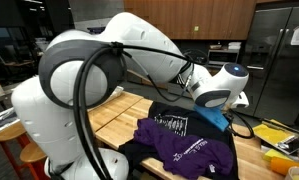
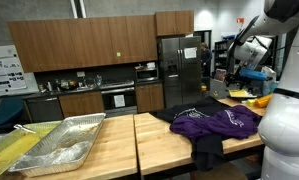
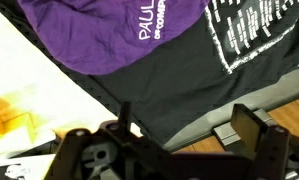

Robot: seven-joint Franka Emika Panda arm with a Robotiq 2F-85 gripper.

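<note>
A purple shirt (image 1: 194, 150) with white lettering lies spread over a black shirt (image 1: 174, 120) with white print on the wooden table. From above, the wrist view shows part of the purple shirt (image 3: 99, 35) at upper left and the black shirt (image 3: 194, 85) running across the middle. My gripper is open, its two fingers wide apart and nothing between them. It hangs above the black cloth near the table's edge; the exact height cannot be told. In exterior view 2 both garments, purple (image 2: 217, 122) and black (image 2: 194, 109), lie at the right.
Yellow items (image 1: 273, 136) and an orange-yellow object (image 1: 282, 163) sit on the table's right side. A foil tray (image 2: 69, 140) stands at the left in exterior view 2, beside another tray holding something yellow. Bare wood (image 2: 164, 143) shows between the tray and the garments.
</note>
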